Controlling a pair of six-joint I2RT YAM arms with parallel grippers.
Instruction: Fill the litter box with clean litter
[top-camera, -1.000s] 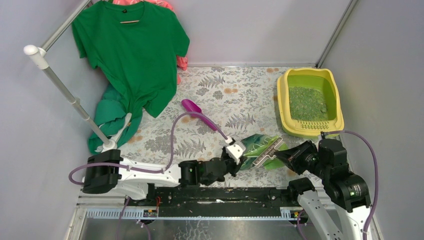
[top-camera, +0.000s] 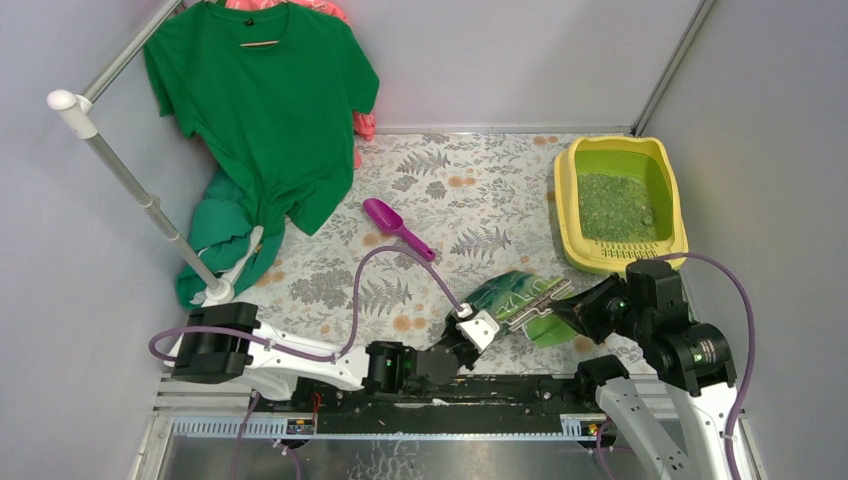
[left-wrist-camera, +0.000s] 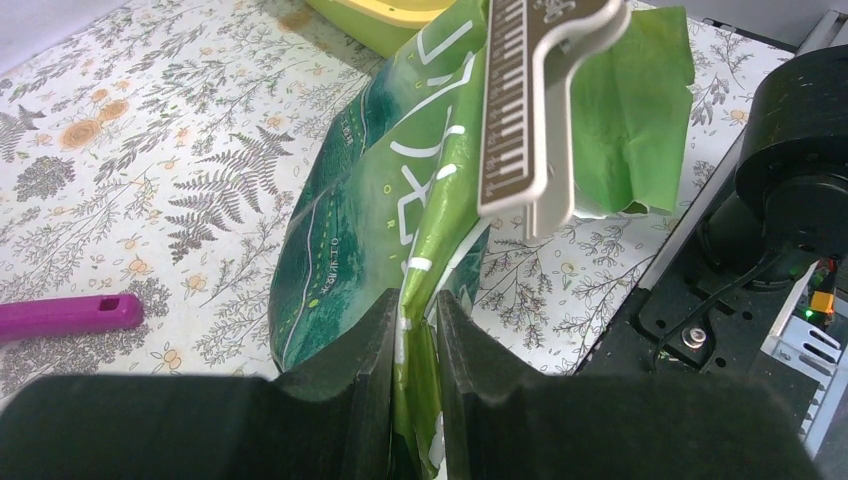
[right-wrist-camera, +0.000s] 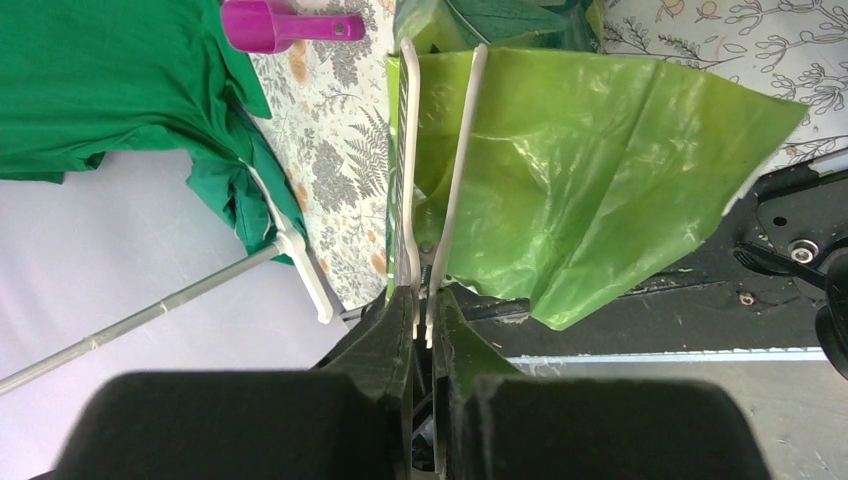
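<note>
The green litter bag sits on the patterned floor, its green plastic gathered toward my left gripper, which is shut on it. A long beige clip with a toothed bar lies across the bag's top in the top view. My right gripper has its fingers close together on the clip's handle end. In the right wrist view the clip's two arms stand apart, in front of a loose green flap of the bag. Behind the right arm stands the yellow litter box, with greenish granules covering its bottom.
A purple scoop lies on the floor left of the bag. Green shirts hang from a white rack at the left. Floor between scoop and litter box is clear. A wall stands close beside the box.
My left gripper has shifted slightly toward the front with the bag's plastic. The clip has tilted and its arms look spread apart; the right arm has shifted slightly.
</note>
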